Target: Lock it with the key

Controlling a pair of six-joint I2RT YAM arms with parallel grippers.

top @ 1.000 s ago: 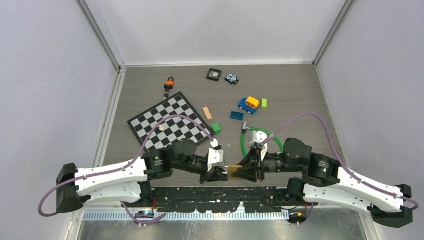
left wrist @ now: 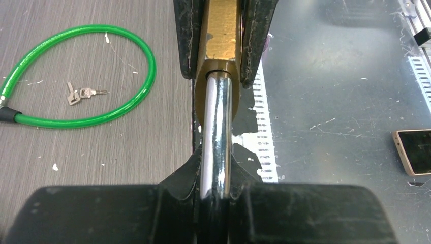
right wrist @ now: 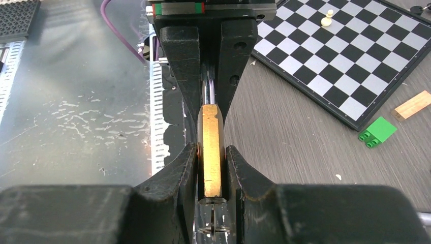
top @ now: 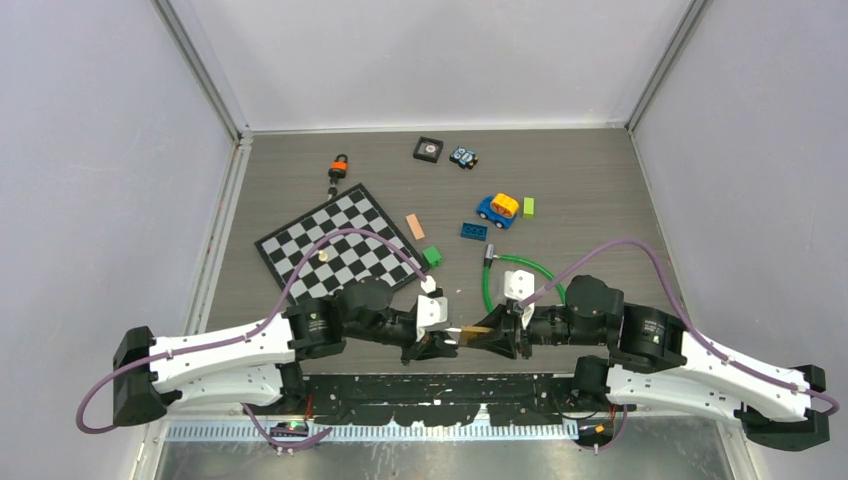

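Observation:
A brass padlock body (right wrist: 211,147) is held between my right gripper's fingers, low over the table's front edge. Its silver shackle (left wrist: 216,132) runs into my left gripper, whose fingers are closed around it. The two grippers (top: 440,338) (top: 485,335) face each other with the lock between them. Two small keys (left wrist: 84,94) lie on the wooden table inside the green cable loop (left wrist: 96,121) in the left wrist view.
A chessboard (top: 340,243) lies at the left, with a green block (top: 432,256) and wooden block (top: 415,226) beside it. Toy cars (top: 497,211) and small bricks stand farther back. Bare table (top: 580,170) shows at the back right.
My right arm is now a little to the right of a second ago, with more silver showing between the grippers. The left arm is nearly still.

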